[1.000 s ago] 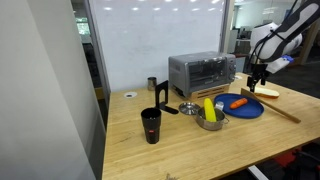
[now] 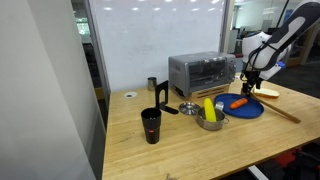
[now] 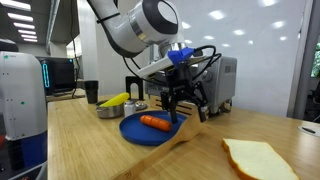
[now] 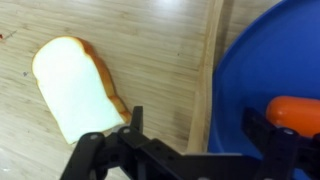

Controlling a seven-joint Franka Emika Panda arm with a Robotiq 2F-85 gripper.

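Note:
My gripper is open, its fingers spread either side of a long wooden utensil (image 4: 204,85) in the wrist view; no contact shows. In exterior view 2 the gripper (image 3: 188,113) hangs low over the raised end of the same utensil (image 3: 165,150). A blue plate (image 3: 130,128) holds an orange-red carrot-like item (image 3: 155,122), also visible as a rounded orange shape (image 4: 296,115) beside one finger in the wrist view. On the utensil's other side lies a slice of bread (image 4: 75,88).
A silver toaster oven (image 2: 200,72) stands behind the plate. A metal pot (image 2: 211,122) with a yellow item (image 2: 209,108), a black cup (image 2: 151,124) and a black bookend (image 2: 162,95) are farther left. The front left tabletop (image 2: 185,155) is clear.
In exterior view 1 my gripper has shifted slightly left, closer to the plate and the utensil's far end. The objects on the table look unmoved.

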